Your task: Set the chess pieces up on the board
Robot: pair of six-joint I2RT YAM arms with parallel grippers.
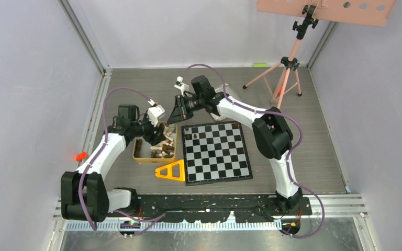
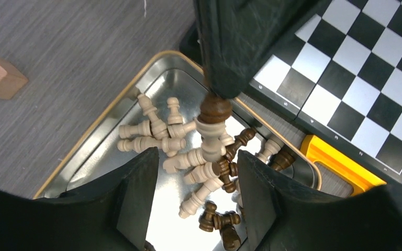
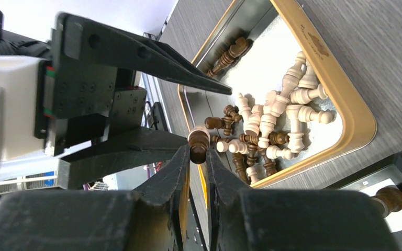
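A chessboard [image 1: 215, 157] lies in the middle, with a few dark pieces along its top-left. Left of it a metal box [image 1: 140, 160] holds jumbled pale and dark wooden pieces. My left gripper hangs open over the box, nothing between its fingers. My right gripper [image 1: 170, 119] is above the box's upper-right corner, shut on a dark chess piece, which the left wrist view shows with a pale part or piece directly below it; whether these are one piece cannot be told.
A yellow triangular tool [image 1: 166, 174] lies below the box. A wooden block [image 2: 2, 77] sits behind the box. A pale tray [image 1: 225, 117] is partly under the right arm. A pink tripod [image 1: 288, 73] stands at the back right.
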